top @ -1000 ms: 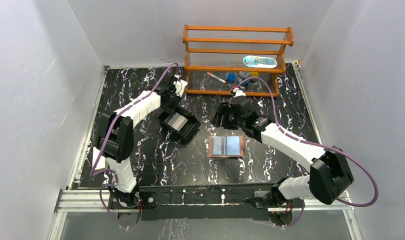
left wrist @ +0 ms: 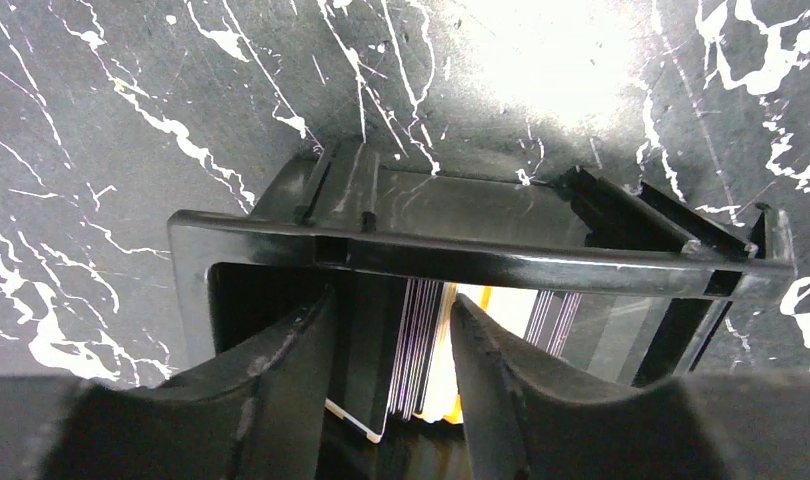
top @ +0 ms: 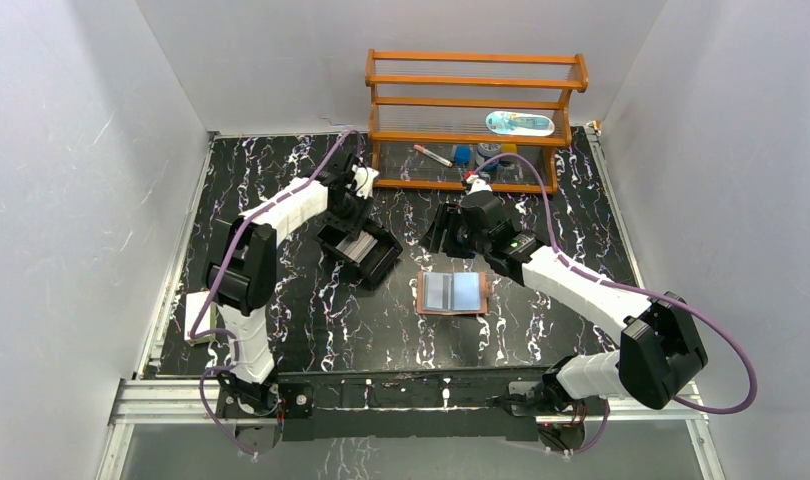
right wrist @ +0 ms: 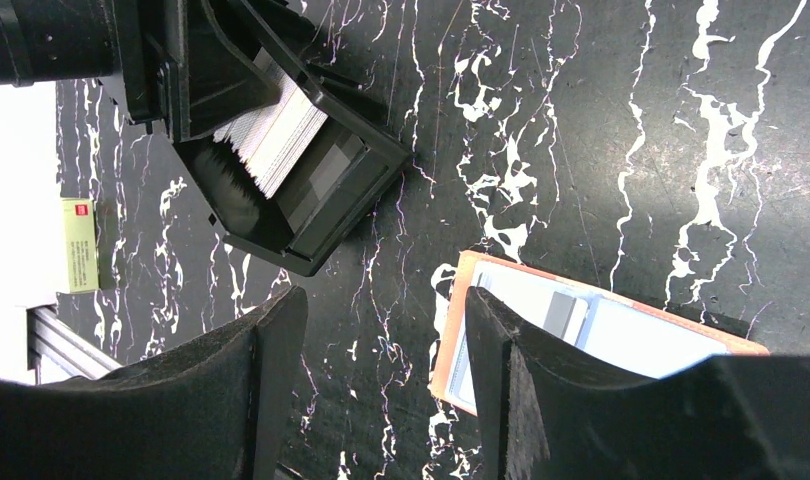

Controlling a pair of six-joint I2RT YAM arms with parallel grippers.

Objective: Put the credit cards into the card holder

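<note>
A black open box [top: 382,268] stands left of the table's middle, with a row of cards [left wrist: 413,345] on edge inside it. My left gripper is over the box, its fingers part open; one finger [left wrist: 481,380] is close against a yellow-white card [left wrist: 506,310], and I cannot tell if they touch. Nothing is gripped between its fingers. To the right lies the card holder [top: 418,294], spread open with clear sleeves and a brown edge. Above and behind it hangs my right gripper, open and empty.
At the back stands a wooden rack [top: 476,98] with small items on its shelves. A pale box [right wrist: 80,245] lies at the far left, beside the left arm. Bare marble table shows between the black box and the card holder.
My left gripper has moved a little to the right and toward the front, further over the cards in the box. The right arm, the box and the card holder have stayed put.
</note>
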